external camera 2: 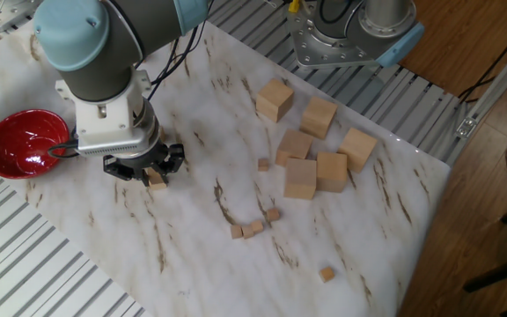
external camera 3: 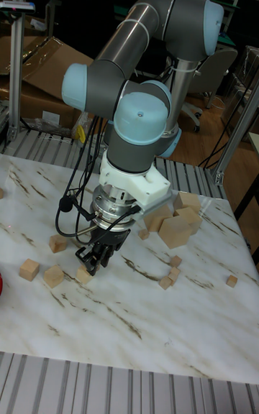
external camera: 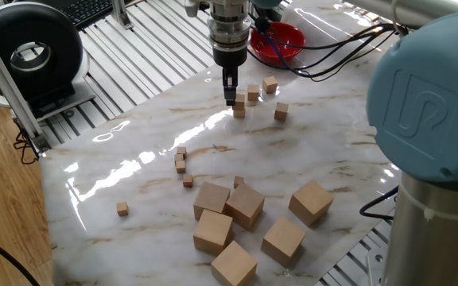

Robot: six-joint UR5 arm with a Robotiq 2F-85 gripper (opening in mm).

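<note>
My gripper (external camera: 230, 101) points down beside a small wooden cube (external camera: 239, 112) at the far part of the marble-patterned table. Another wooden block face (external camera: 241, 96) shows directly above that cube; whether it is stacked on it or stands behind it, I cannot tell. In the second exterior view the black gripper (external camera 2: 154, 173) covers most of a pale cube (external camera 2: 157, 182). From the third exterior view, the gripper (external camera 3: 93, 264) is right at the cube (external camera 3: 83, 275). Its fingers overlap and are dark, so the gap between them is unclear.
Near the gripper stand a few more cubes (external camera: 253, 93) and a red bowl (external camera 2: 26, 143). Several large wooden blocks (external camera: 245, 206) cluster near the robot base, with tiny cubes (external camera: 180, 167) between. The table's left middle (external camera: 118, 159) is mostly bare.
</note>
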